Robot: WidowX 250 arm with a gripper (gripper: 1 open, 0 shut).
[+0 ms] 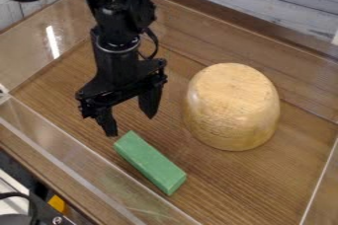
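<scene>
The black gripper [126,111] hangs over the wooden tray floor with its fingers open, just up and left of a green rectangular block [149,163], which lies flat. A large round tan object [232,106] sits to the right of the gripper, apart from it. Nothing shows between the fingers.
The wooden surface [264,185] is clear at the lower right and behind the round object. A clear wall runs along the left and lower left edge, with cables beyond it. A pale plank wall stands at the back.
</scene>
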